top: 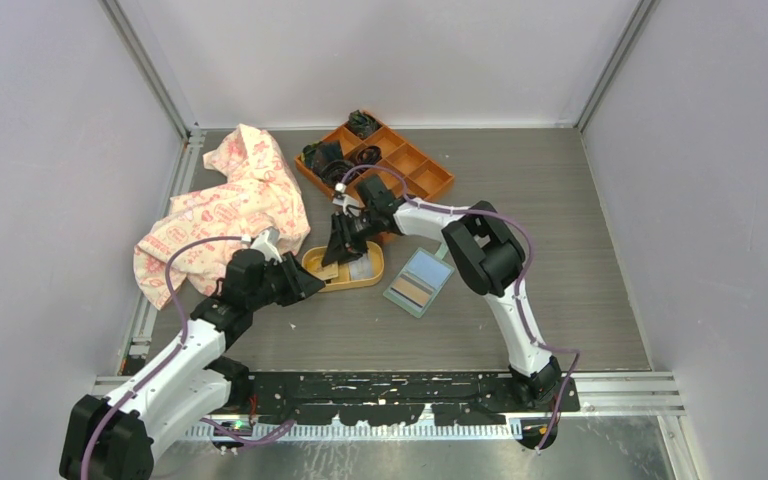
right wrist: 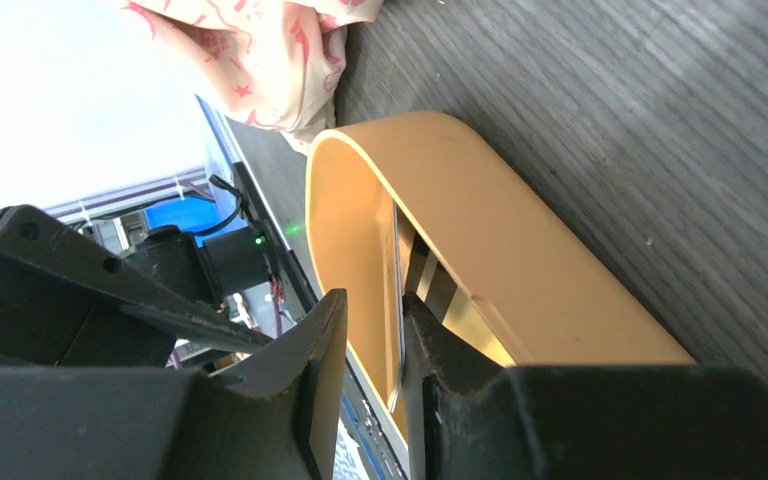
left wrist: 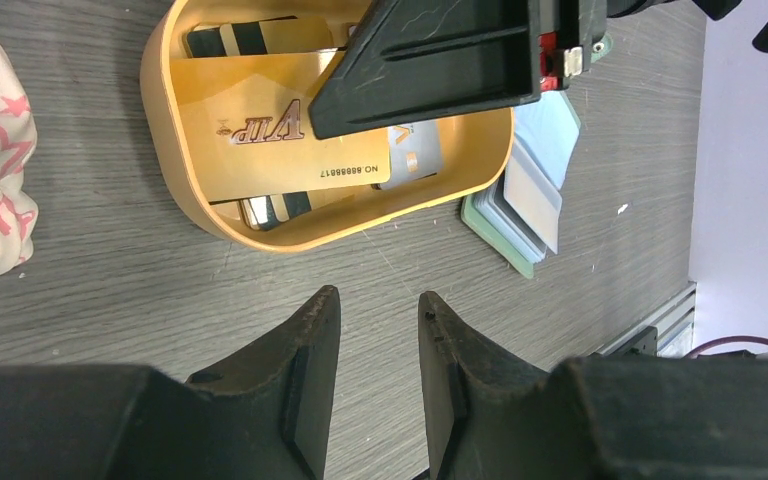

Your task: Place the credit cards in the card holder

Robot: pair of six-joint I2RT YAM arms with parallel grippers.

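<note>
A gold VIP card [left wrist: 250, 150] stands tilted inside the yellow tray [left wrist: 163, 150], with a silver-grey card [left wrist: 415, 155] and a striped card [left wrist: 275, 208] partly under it. My right gripper [top: 326, 262] reaches down into the tray. In the right wrist view its fingers are open, and the gold card shows edge-on as a thin line [right wrist: 396, 260] between them, close to the right-hand finger. Just off the tray's front left, my left gripper is part open with nothing between its fingers. The teal card holder [top: 417, 283] lies open right of the tray, cards in it.
An orange compartment box [top: 420, 170] with dark cables stands behind the right gripper. A patterned cloth [top: 230, 205] lies left of the tray. Tabletop is clear at the right and in front of the holder.
</note>
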